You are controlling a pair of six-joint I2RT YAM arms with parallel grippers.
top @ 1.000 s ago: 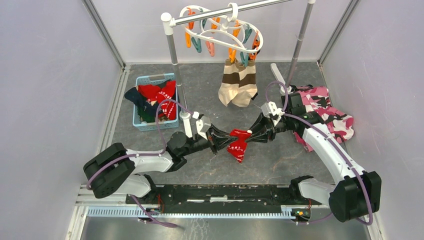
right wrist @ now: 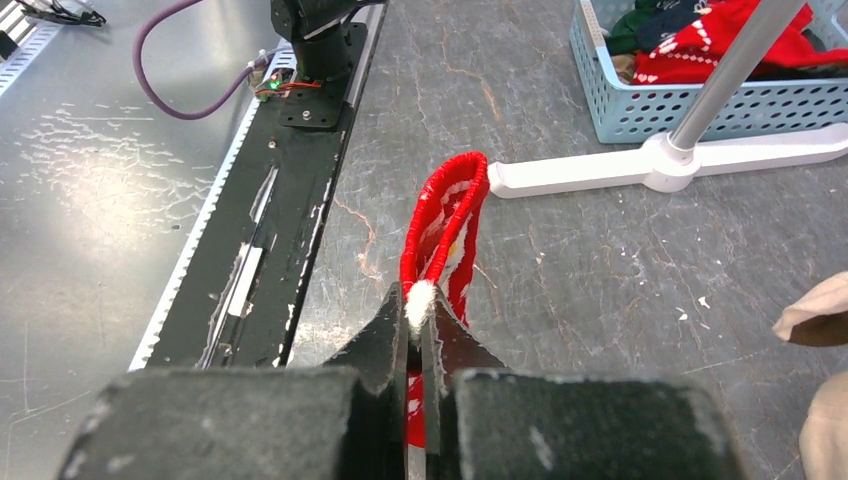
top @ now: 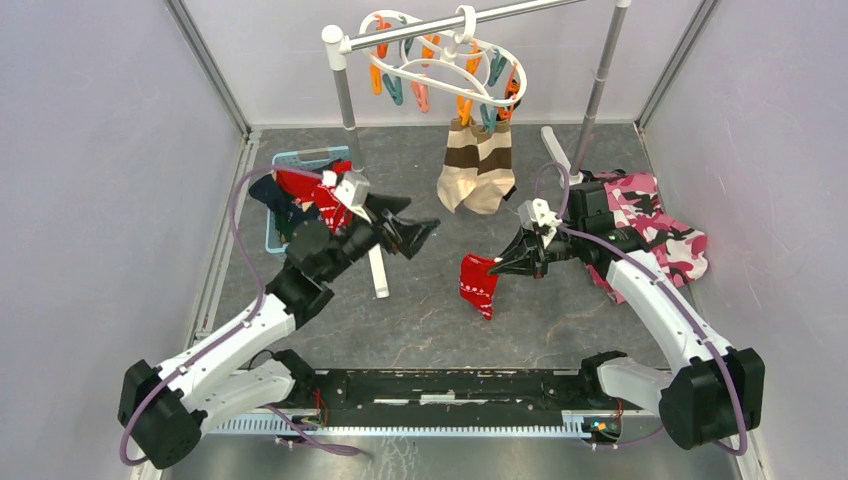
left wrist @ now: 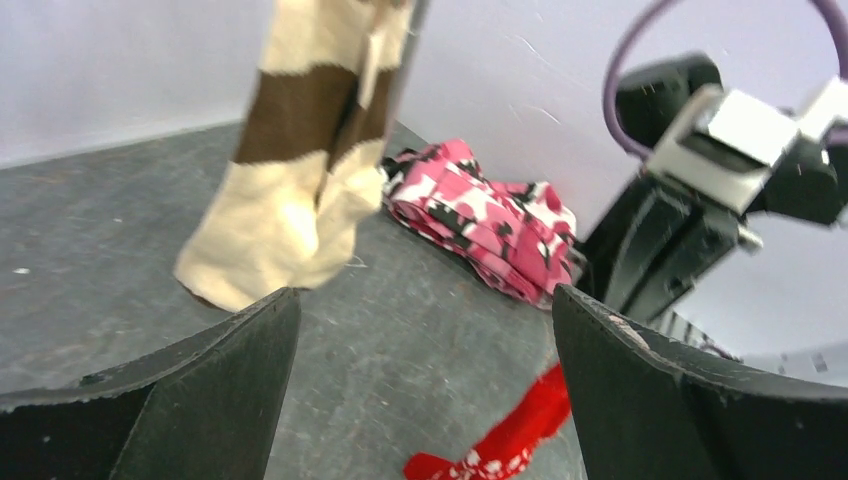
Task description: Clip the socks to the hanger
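Observation:
A red sock with white marks (top: 479, 288) hangs from my right gripper (top: 497, 266), which is shut on its cuff edge. In the right wrist view the sock's open cuff (right wrist: 443, 220) stands up between and beyond the closed fingertips. My left gripper (top: 424, 236) is open and empty, up and left of the sock; in the left wrist view its fingers (left wrist: 215, 390) stand wide apart. The white oval hanger (top: 445, 88) carries orange, teal and pink clips. From clips at its right front hang beige and brown striped socks (top: 478, 165).
A blue basket (right wrist: 650, 112) with several dark and red socks stands at the left, partly behind my left arm in the top view. Pink camouflage cloth (top: 650, 220) lies at the right. The rack's poles (top: 598, 85) flank the hanger. The floor between is clear.
My left gripper, earlier at the sock's left edge, has let go and moved up and left, opening. The right arm has stayed nearly still with the sock.

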